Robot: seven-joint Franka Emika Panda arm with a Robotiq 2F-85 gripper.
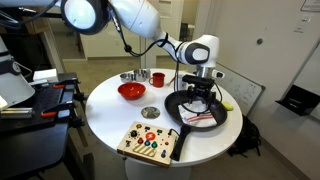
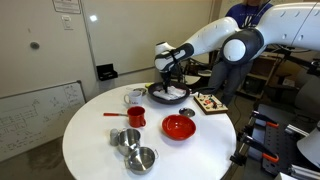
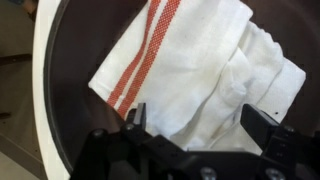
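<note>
A white cloth (image 3: 205,60) with red stripes lies crumpled inside a dark frying pan (image 3: 85,50). In exterior view 1 the cloth (image 1: 203,117) shows in the pan (image 1: 176,112), under the arm. My gripper is open over the cloth, its two fingers well apart at the bottom of the wrist view. White folds show between the fingers, but whether the fingertips touch them I cannot tell. Exterior view 2 has the gripper (image 2: 168,88) low at the pan, mostly in sight above its rim.
The pan's handle (image 1: 181,144) points to the near table edge, beside a wooden board with knobs (image 1: 148,142). A red bowl (image 1: 131,91), a red mug (image 2: 137,117) and metal pots (image 2: 142,160) stand elsewhere on the white round table (image 1: 105,110). Its middle has free room.
</note>
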